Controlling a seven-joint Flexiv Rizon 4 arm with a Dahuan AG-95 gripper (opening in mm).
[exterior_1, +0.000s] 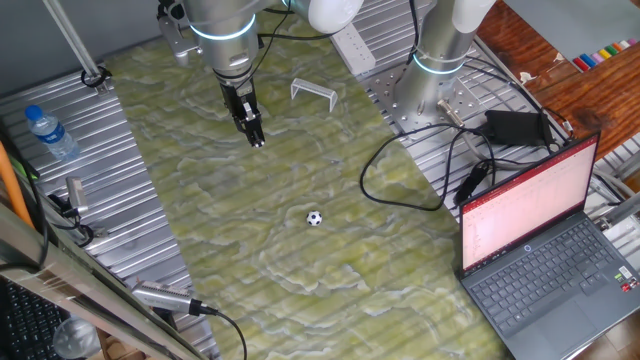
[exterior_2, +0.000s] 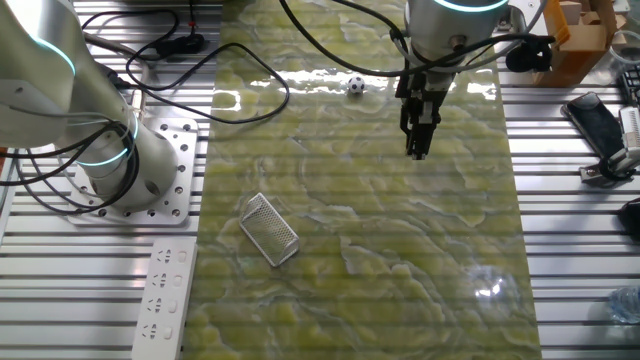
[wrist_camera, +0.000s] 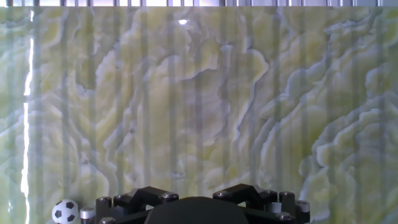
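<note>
A small black-and-white football (exterior_1: 315, 218) rests on the green marbled mat (exterior_1: 330, 290), well apart from my gripper. The wrist view catches the ball (wrist_camera: 64, 211) at its lower left corner. A metal grater (exterior_2: 269, 229) with a perforated face lies on the mat nearer the robot's base; exterior view 1 shows the grater (exterior_1: 315, 88) too. My black gripper (exterior_1: 257, 143) points downward above the mat, and no object shows at its tips. How far apart its fingers stand is unclear at this angle.
A laptop (exterior_1: 540, 250) and a looped black cable (exterior_1: 365, 175) lie on the base side. A power strip (exterior_2: 164, 295) borders the mat. On the opposite side stands a water bottle (exterior_1: 52, 133). Most of the mat is bare.
</note>
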